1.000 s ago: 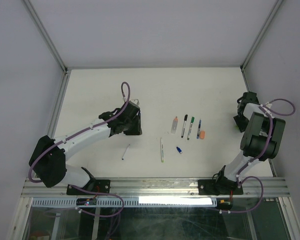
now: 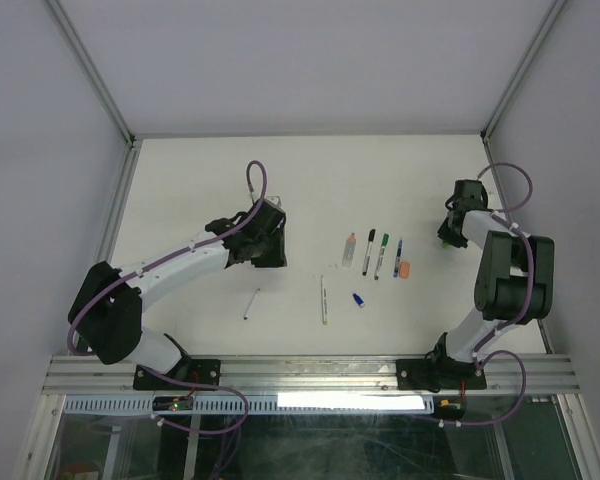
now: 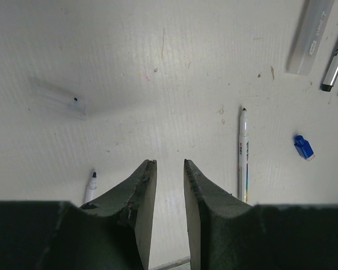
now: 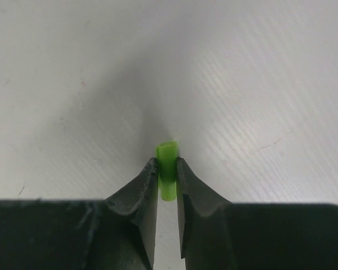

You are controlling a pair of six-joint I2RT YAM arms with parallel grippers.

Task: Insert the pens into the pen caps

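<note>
My right gripper has a green pen cap (image 4: 168, 174) between its fingertips, just above the right of the table. My left gripper is part open and empty, above the middle-left. Capless pens lie below it: a white pen (image 3: 243, 152) and another (image 3: 91, 185). A blue cap (image 3: 303, 147) rests nearby. A black pen (image 2: 368, 250), green pen (image 2: 381, 255) and blue pen (image 2: 398, 258) lie in a row right of centre.
A clear bottle-like item (image 2: 349, 250) and an orange block (image 2: 405, 269) lie by the row of pens. The back of the table (image 2: 320, 160) is clear.
My right arm has moved left across the table from the right edge. The left arm has shifted slightly to the right.
</note>
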